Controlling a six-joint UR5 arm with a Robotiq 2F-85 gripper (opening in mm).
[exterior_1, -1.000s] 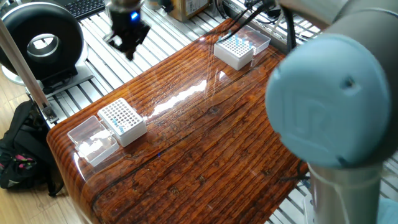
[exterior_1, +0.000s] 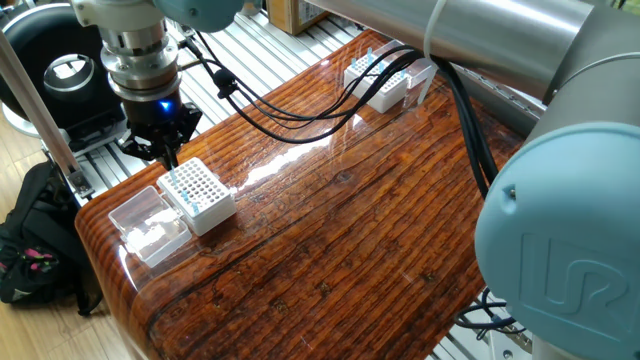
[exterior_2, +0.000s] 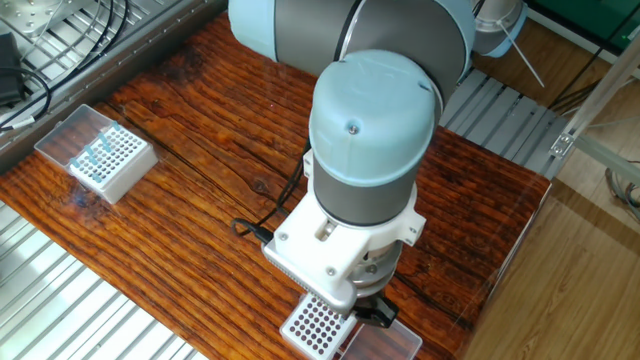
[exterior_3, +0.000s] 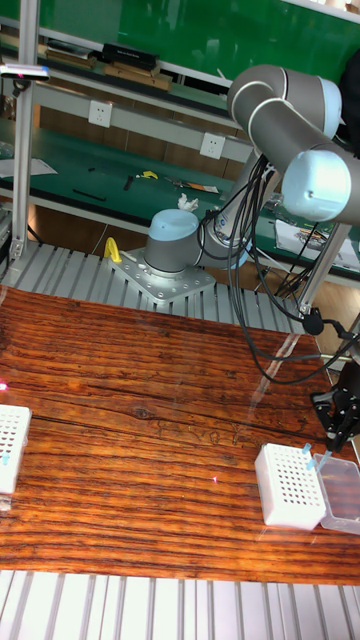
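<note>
In exterior view 1, my dark gripper (exterior_1: 171, 163) points down at the far corner of a white tube rack (exterior_1: 212, 216). Its fingertips look close together, and a small pale-blue piece (exterior_1: 174, 179) shows just below them; whether they grip it is too small to tell. More blue pieces (exterior_1: 187, 197) stand in holes along the rack's lid-side edge. In exterior view 3 the gripper (exterior_3: 334, 435) is above the seam between this rack (exterior_3: 285, 493) and its clear lid (exterior_3: 342, 496). From exterior view 2, the arm's wrist hides the fingertips.
A second white rack (exterior_2: 118, 172) with several blue pieces and an open clear lid (exterior_2: 66, 138) stands at the table's other end. Bare wooden tabletop (exterior_1: 330, 220) lies between the racks. Black cables (exterior_1: 300, 128) from the arm hang across it.
My gripper has come from beyond the table's far edge down to the near rack's corner. A pale-blue piece now shows under its fingertips. Both racks have kept their places.
</note>
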